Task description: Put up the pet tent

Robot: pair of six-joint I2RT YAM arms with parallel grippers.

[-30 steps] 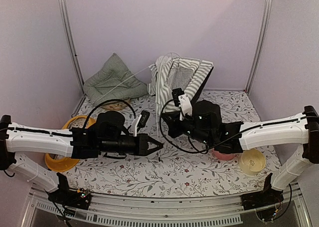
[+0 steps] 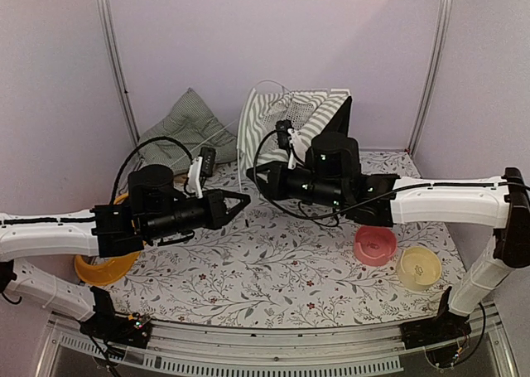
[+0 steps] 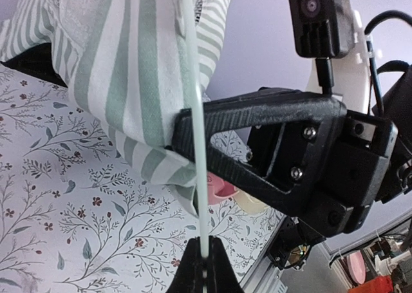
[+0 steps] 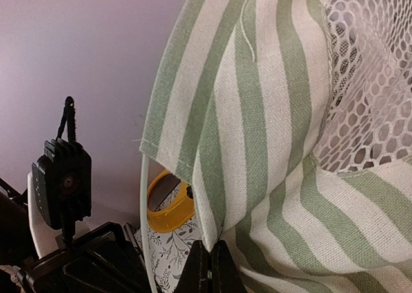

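The green-and-white striped tent cloth (image 2: 310,120), with a mesh panel (image 4: 364,80), hangs bunched at the back centre. A thin pale pole (image 3: 198,138) comes down out of the cloth. Its lower part is pinched in my left gripper, which is shut on it. In the right wrist view the edge of the striped fabric runs down into my right gripper, shut on it. That same view shows the pole (image 4: 145,222) left of the cloth, apart from the right fingers. In the top view the left gripper stands just left of the right one.
A grey-green cushion (image 2: 186,124) leans at the back left, and an orange ring-like object (image 2: 108,269) lies partly under the left arm. Pink (image 2: 375,244) and yellow (image 2: 419,267) bowls stand at right. The front middle of the floral surface is clear.
Both grippers have moved back and left, rising with the pole and cloth edge. The tent's front has shifted left and looks more lifted. Both grippers stay shut.
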